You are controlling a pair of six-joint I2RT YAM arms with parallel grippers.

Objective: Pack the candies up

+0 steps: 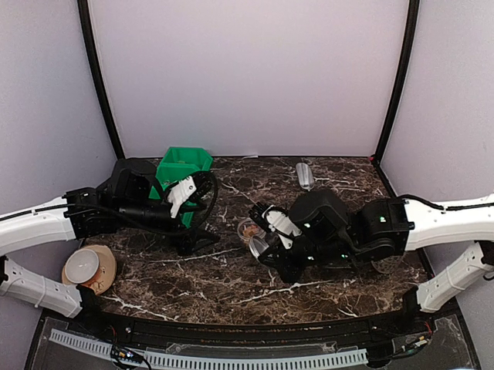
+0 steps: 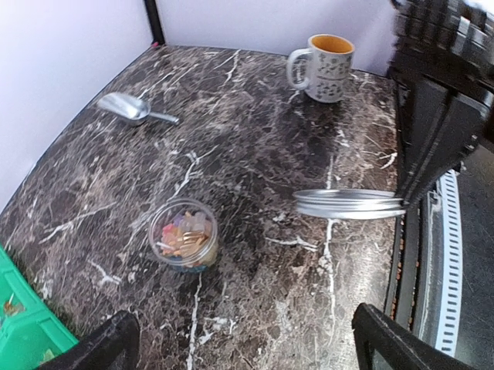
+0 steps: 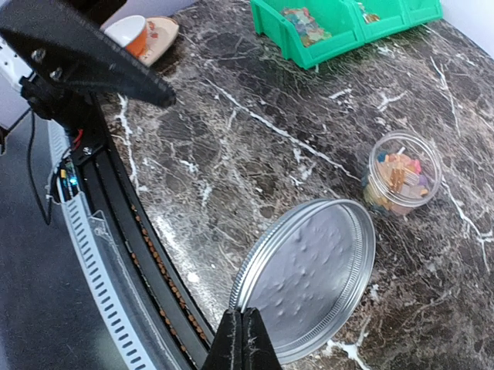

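A clear round jar filled with colourful candies stands uncovered on the dark marble table; the right wrist view shows the same jar (image 3: pixel 402 173) at upper right. My right gripper is shut on the rim of a silver round lid (image 3: pixel 310 274), which is tilted and clear of the jar. In the left wrist view the lid (image 2: pixel 349 203) appears nearly edge-on above the table. My left gripper is open, its fingers (image 2: pixel 386 339) wide apart with nothing between them. From above, the lid (image 1: pixel 258 246) is close to the jar's near side.
Green bins (image 3: pixel 340 31) with candies stand at the back left. A metal scoop (image 1: pixel 305 176) lies at the back right, and a mug (image 2: pixel 327 68) stands on the right side. A white bowl (image 1: pixel 82 266) rests on a plate (image 1: pixel 106 279) at front left.
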